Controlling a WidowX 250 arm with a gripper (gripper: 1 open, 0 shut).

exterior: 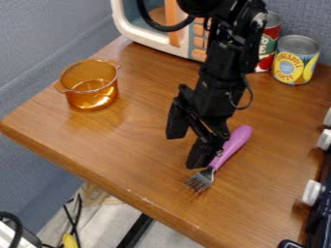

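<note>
A fork with a pink-purple handle [233, 143] lies diagonally on the wooden table [142, 174], its metal tines [199, 182] toward the front. My black gripper [195, 140] is just left of the handle, low over the table, fingers pointing down; whether it is open or shut, or touches the fork, I cannot tell.
An orange pot [89, 95] sits at the left. At the back stand a microwave [155, 29], a red can [265, 44] and a yellow can [295, 68]. A dark appliance with white knobs [315, 208] lines the right edge. The table's middle-left is clear.
</note>
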